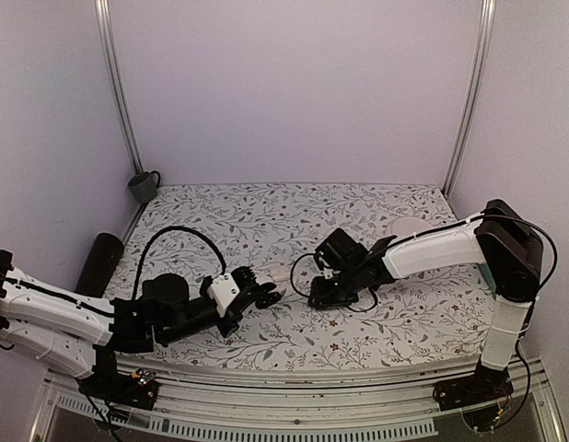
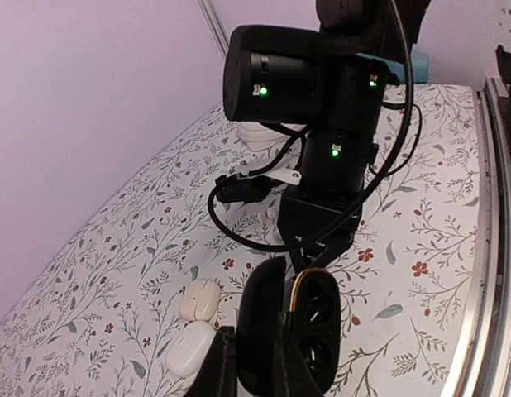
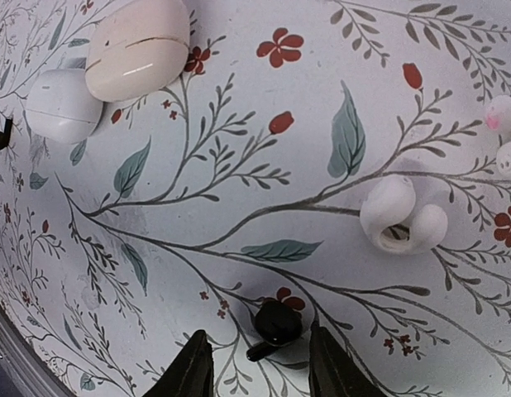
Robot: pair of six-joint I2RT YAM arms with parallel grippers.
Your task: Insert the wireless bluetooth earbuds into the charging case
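Observation:
My left gripper is shut on an open black charging case (image 2: 309,327), held above the table, with dark glossy wells visible inside its gold-edged body. A black earbud (image 3: 279,324) lies on the patterned table, stem toward the lower left. My right gripper hangs just over it, fingers open on either side, the earbud between and beyond their tips. In the top view the right gripper (image 1: 321,296) is low on the table, right of the held case.
Two white cases (image 3: 136,50) lie at the upper left of the right wrist view. A white clip-on earbud lies right of the black earbud, with more white pieces at the edge. A mug (image 1: 142,189) and a black cylinder (image 1: 102,262) stand on the left.

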